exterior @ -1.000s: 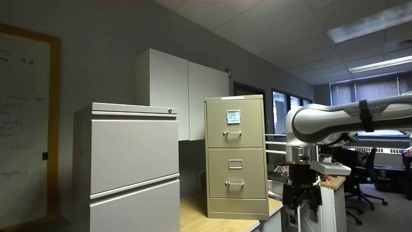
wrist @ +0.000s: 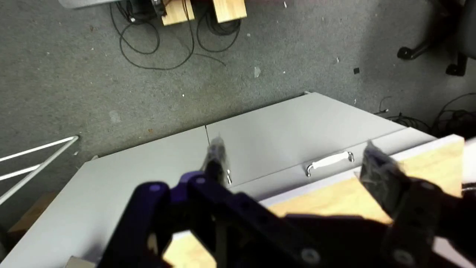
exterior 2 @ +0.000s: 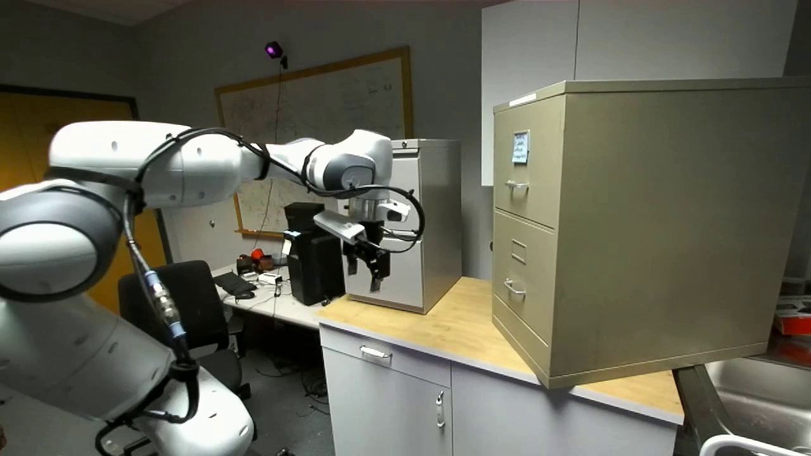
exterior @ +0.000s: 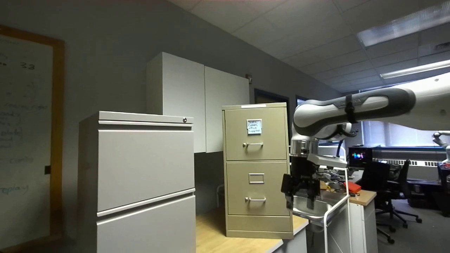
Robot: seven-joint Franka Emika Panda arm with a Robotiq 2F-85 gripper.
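Observation:
My gripper points downward with its fingers open, and nothing sits between the fingers. In exterior view 2 the gripper hangs in front of the grey cabinet, to the left of the tan filing cabinet. The tan cabinet has two drawers with silver handles, both closed; a paper label marks the upper one. In the wrist view the two fingers stand wide apart above the front edge of the wooden counter. A white drawer handle shows below, between them.
Beside the tan cabinet lies a metal sink with a white rail near it. Bare counter separates the two cabinets. Wall cupboards hang behind. Open floor lies in front of the counter.
In exterior view 1 my arm and gripper have shifted left and up, closer to the tan cabinet. The cabinets have stayed put.

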